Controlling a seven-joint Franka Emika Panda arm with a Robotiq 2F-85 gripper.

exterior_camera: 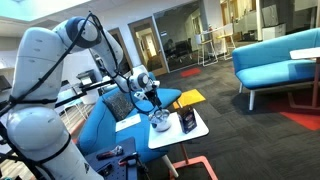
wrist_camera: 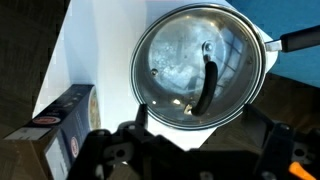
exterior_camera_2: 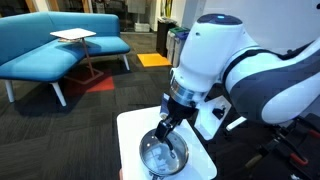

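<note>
On the small white table (exterior_camera: 199,130) sits a pan with a clear lid (wrist_camera: 165,62), its long black handle (wrist_camera: 300,40) pointing to the upper right in the wrist view. A curved black grip (wrist_camera: 207,88) crosses the middle of the lid. Above the near part of the lid hangs my open gripper, nothing between its fingers. From the second exterior view, the gripper (exterior_camera_2: 178,122) stands over the lidded pan (exterior_camera_2: 165,158); whether it touches the lid cannot be told.
A dark box (wrist_camera: 68,135) stands beside the pan on the table, close to my gripper's left side in the wrist view. A blue sofa (exterior_camera: 100,125) borders the table. Dark carpet (exterior_camera: 250,140) lies open to the right.
</note>
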